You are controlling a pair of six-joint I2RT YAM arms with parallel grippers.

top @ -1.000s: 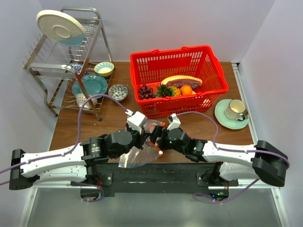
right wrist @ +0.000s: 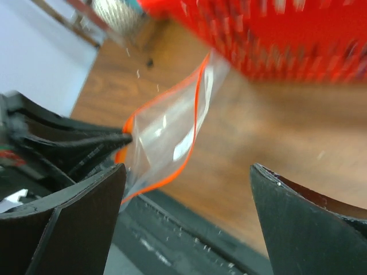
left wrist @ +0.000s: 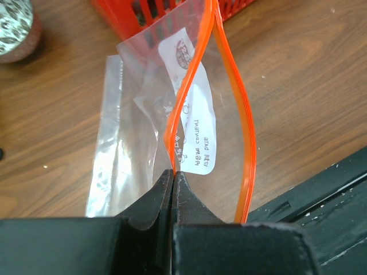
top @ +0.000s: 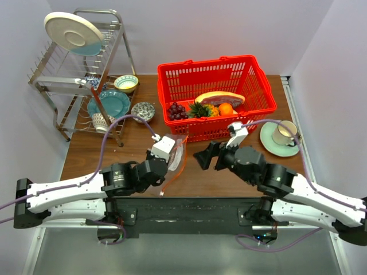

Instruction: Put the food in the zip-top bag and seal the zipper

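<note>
The clear zip bag with orange zipper hangs from my left gripper, which is shut on one zipper edge at its tip. In the left wrist view the zipper's two orange strips stand apart. My right gripper is open, right of the bag, holding nothing. The food sits inside the red basket: grapes, pineapple, orange and a long melon slice.
A dish rack with plates fills the back left, a patterned bowl beside it. A cup on a saucer is at the right. Bare table lies below the basket's right part.
My right gripper has moved right and up, away from the bag, which now hangs only at the left gripper. The left gripper has shifted slightly left.
</note>
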